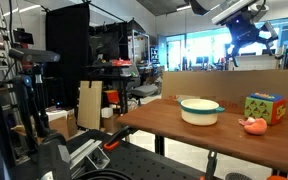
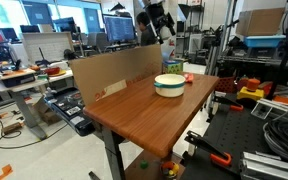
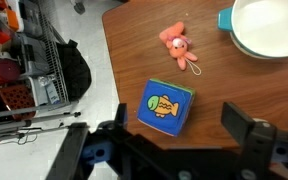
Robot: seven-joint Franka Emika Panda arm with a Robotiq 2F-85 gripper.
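On the wooden table stands a colourful cube with a fish picture on its blue top. A small pink-red toy with a string lies between the cube and a white bowl, which has a teal handle. High above the cube's end of the table is my gripper, well clear of everything. In the wrist view its dark fingers are spread wide apart, with nothing held; the cube appears between and beyond them.
A brown panel rises along one long side of the table. Beyond the table edge in the wrist view are a wire basket and a black bag on the floor. Much of the tabletop is bare.
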